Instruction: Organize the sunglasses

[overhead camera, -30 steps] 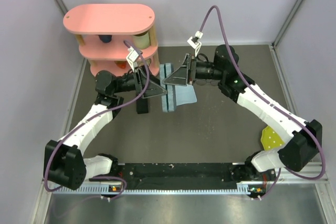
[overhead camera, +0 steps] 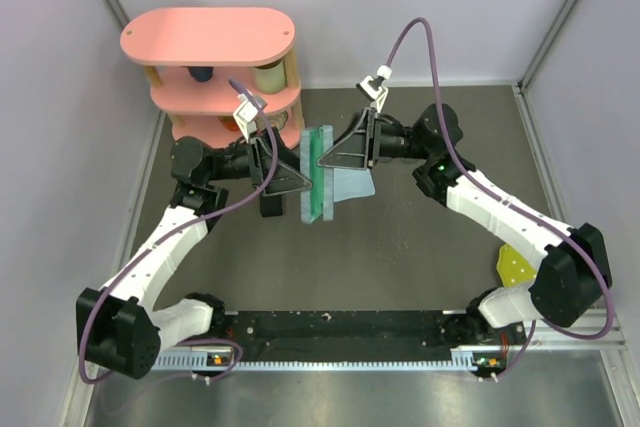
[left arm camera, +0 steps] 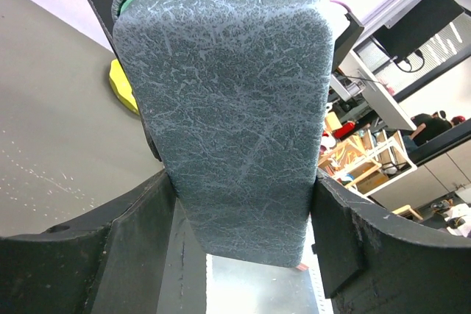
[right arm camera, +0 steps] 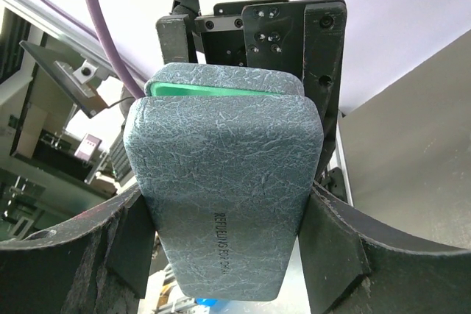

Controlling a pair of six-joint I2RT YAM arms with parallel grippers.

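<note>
A grey glasses case [overhead camera: 306,187] with a green lining hangs in the middle, held between both grippers, its halves slightly parted. My left gripper [overhead camera: 300,183] grips the case from the left; in the left wrist view its grey face [left arm camera: 221,123] fills the space between the fingers. My right gripper [overhead camera: 326,159] grips it from the right; in the right wrist view the other grey half [right arm camera: 224,189], with printed lettering, sits between the fingers. Whether sunglasses are inside cannot be seen.
A pink shelf [overhead camera: 205,37] with cups stands at back left. A pale cloth [overhead camera: 352,184] and a dark object [overhead camera: 270,205] lie under the grippers. A yellow dotted item [overhead camera: 515,265] lies at right. The front and right of the grey mat are mostly clear.
The case has opened wider, showing more green lining, and shifted slightly left and toward the front. Both arms moved slightly with it.
</note>
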